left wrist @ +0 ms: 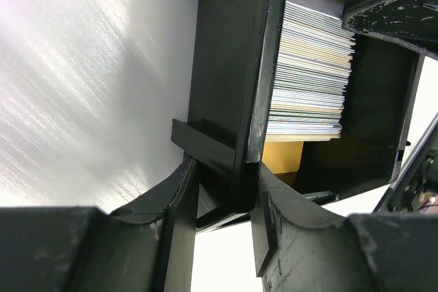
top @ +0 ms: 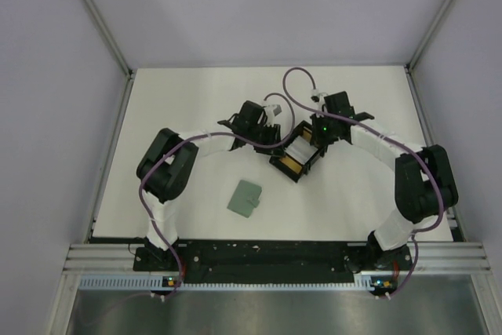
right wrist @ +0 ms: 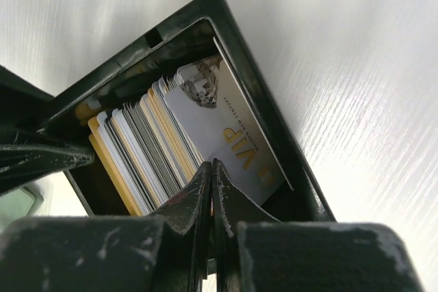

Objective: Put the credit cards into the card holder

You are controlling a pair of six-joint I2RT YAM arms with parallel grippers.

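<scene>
The black card holder [top: 297,177] lies tilted near the table's middle, with a stack of white cards [top: 300,149] inside. In the left wrist view the cards [left wrist: 311,73] show as a row of thin edges. My left gripper has its fingers apart around a corner of the holder's wall [left wrist: 256,100]; firm contact cannot be told. My right gripper is shut, its tips over the cards inside the holder, nothing showing between them. A card printed "VIP" [right wrist: 219,128] leans at the stack's end, beside the holder's wall [right wrist: 263,94].
A grey-green flat piece [top: 245,198] lies on the white table [top: 180,202], left and nearer than the holder. Yellow dividers [top: 289,164] show at the holder's near end. Much of the table around is bare. Both arms reach in close together.
</scene>
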